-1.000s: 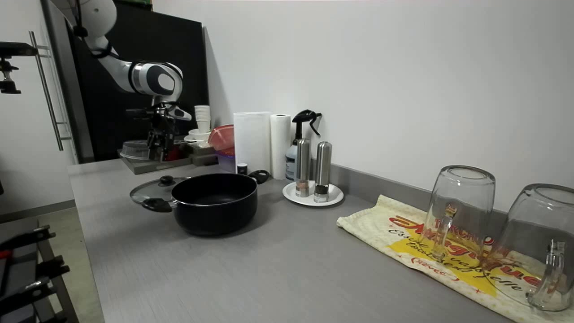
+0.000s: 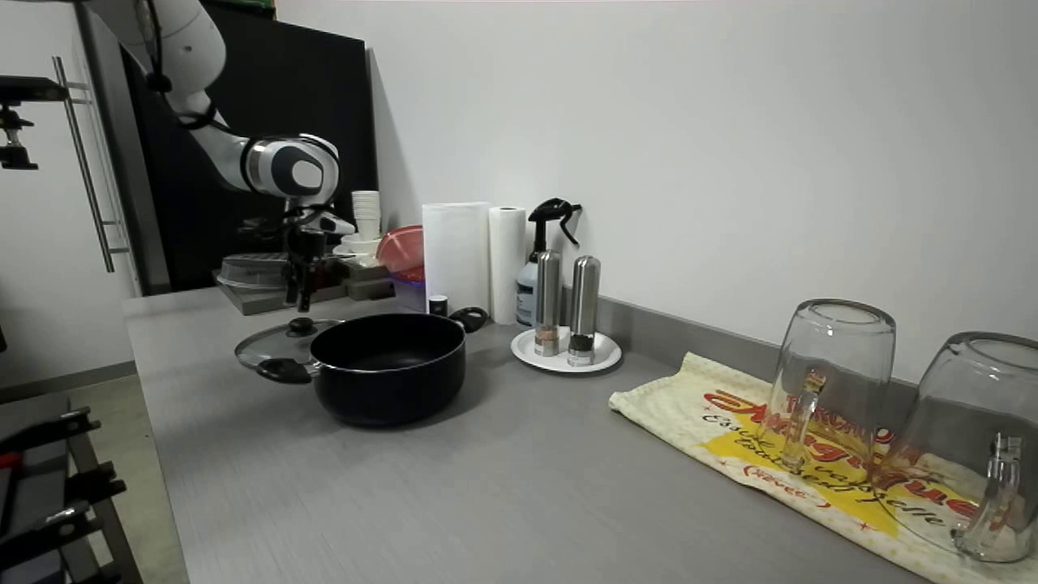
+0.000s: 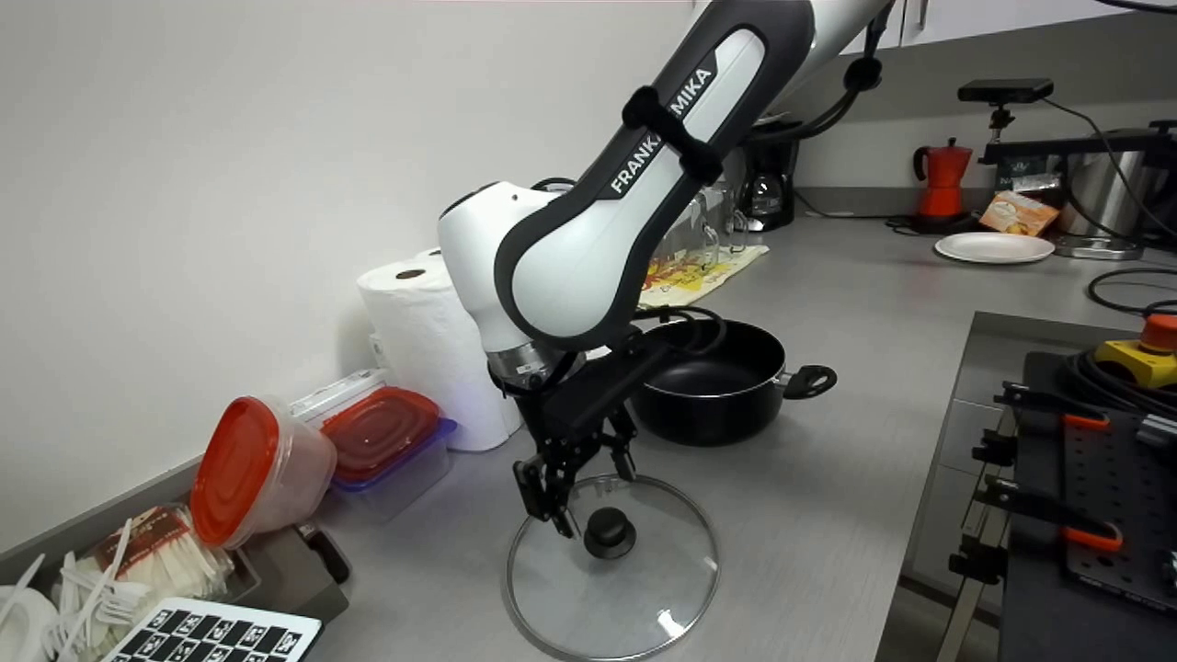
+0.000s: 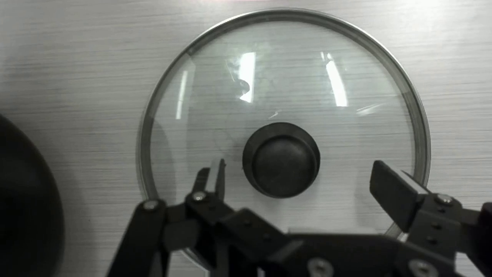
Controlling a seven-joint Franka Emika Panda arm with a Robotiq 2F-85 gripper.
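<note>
A round glass lid (image 3: 651, 601) with a metal rim lies flat on the grey counter, its black knob (image 4: 281, 160) facing up. In the wrist view the knob appears between and slightly beyond the two fingertips, with a gap on each side. My gripper is open above the lid and holds nothing. Exterior view 2 shows the gripper (image 3: 574, 491) over the lid's wall-side part, close to the knob. Beside the lid stands an empty-looking black pot (image 2: 389, 384) with two handles; its dark side (image 4: 25, 207) enters the wrist view at left.
Paper towel rolls (image 2: 455, 256), red-lidded containers (image 3: 381, 436) and a box of plastic cutlery (image 3: 165, 563) line the wall. Two steel grinders (image 2: 584, 302) stand on a white plate. Glass mugs (image 2: 827, 380) rest on a cloth. The counter's front middle is clear.
My arm has come down and slightly toward the pot, bringing the gripper lower, near the lid's knob. The lid and pot have stayed where they were.
</note>
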